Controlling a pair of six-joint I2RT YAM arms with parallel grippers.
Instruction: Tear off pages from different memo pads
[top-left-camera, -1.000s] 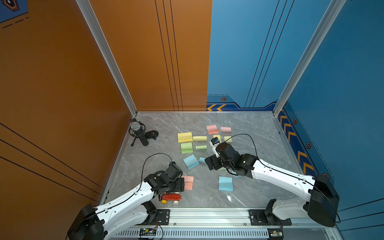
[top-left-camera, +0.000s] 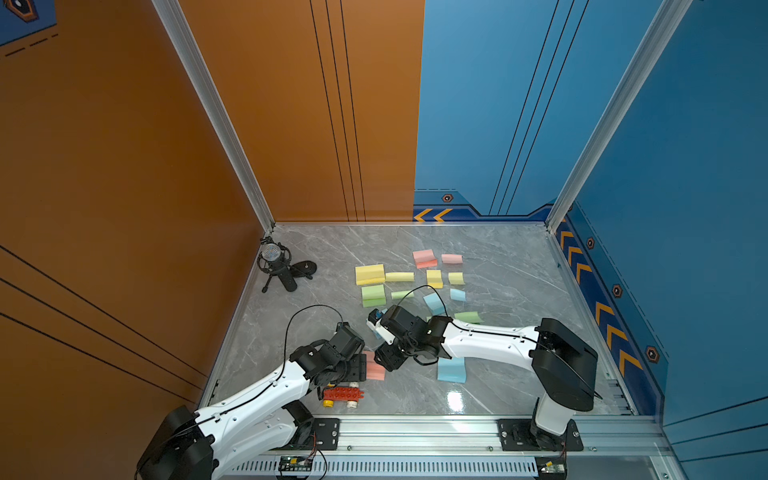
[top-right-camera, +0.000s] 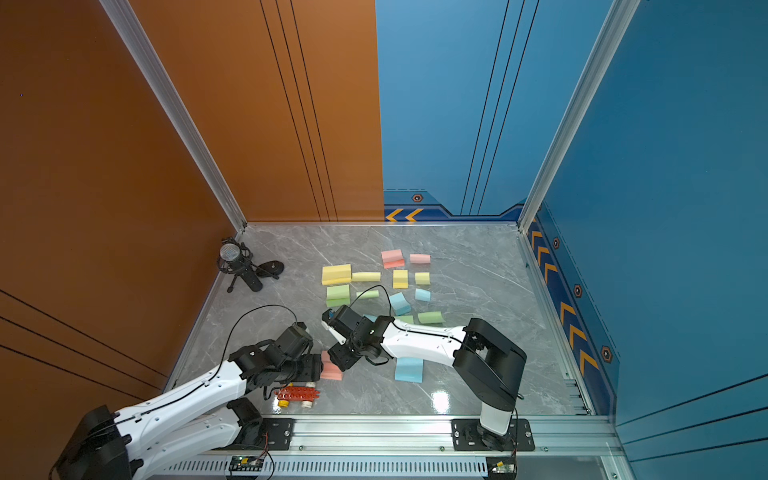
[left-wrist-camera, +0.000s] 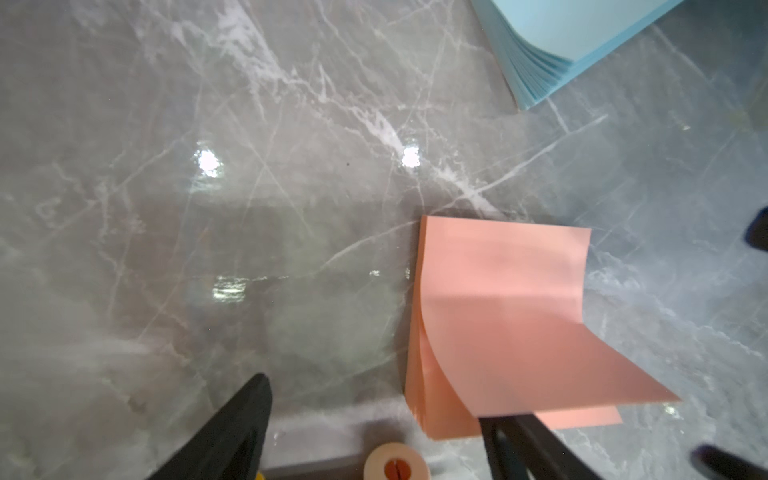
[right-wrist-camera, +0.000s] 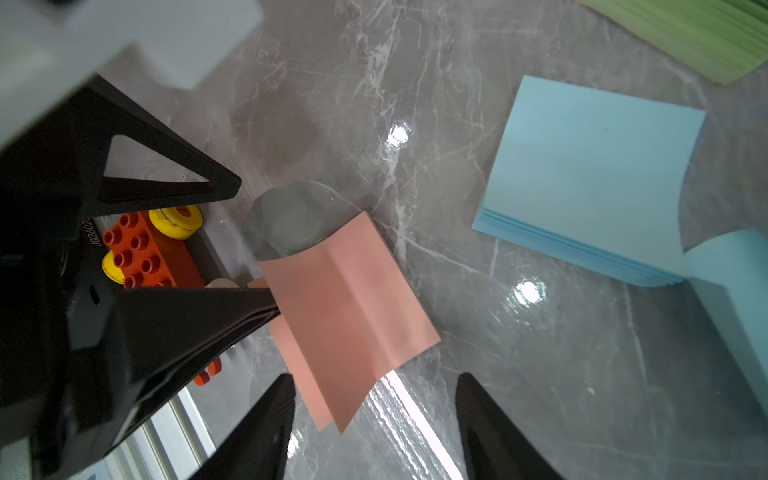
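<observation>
The pink memo pad (left-wrist-camera: 504, 272) lies on the table with its top page (right-wrist-camera: 336, 336) curled up off the stack. My left gripper is part open at its edge; the tip of one finger (left-wrist-camera: 520, 448) is close beneath the raised page edge. Whether it touches the paper, I cannot tell. Part open too, my right gripper stands over the pad's other side, with a clear gap between its fingertips and no paper gripped. The lifted corner of the pink page shows just beyond that gap in the right wrist view.
A blue pad (right-wrist-camera: 592, 176) lies beyond the pink one, with a loose curled blue sheet (right-wrist-camera: 736, 280) alongside. Red toy bricks (top-left-camera: 342, 393) sit by the left gripper. Yellow (top-left-camera: 369, 274) and green (top-left-camera: 373, 296) pads stand farther back. A microphone (top-left-camera: 272, 253) occupies the back left.
My right arm has swung leftward and forward from over the middle of the table to the pink pad, now covering part of a blue pad. The left arm has stayed nearly still.
</observation>
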